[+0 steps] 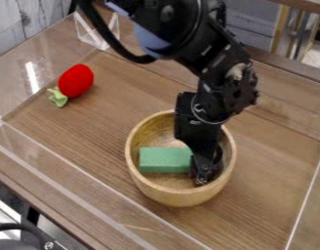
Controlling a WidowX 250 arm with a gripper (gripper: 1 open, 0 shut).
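Observation:
A wooden bowl [179,189] rests upright on the table at the lower middle, with a green block [163,160] lying inside it. My black gripper [205,166] reaches down into the bowl's right side, beside the block; its fingers are dark and overlap, so I cannot tell how wide they stand or whether they touch the block.
A red object with a green tip [74,82] lies on the table at the upper left. A clear plastic piece [95,31] stands at the back left. The table's front left and front right are clear.

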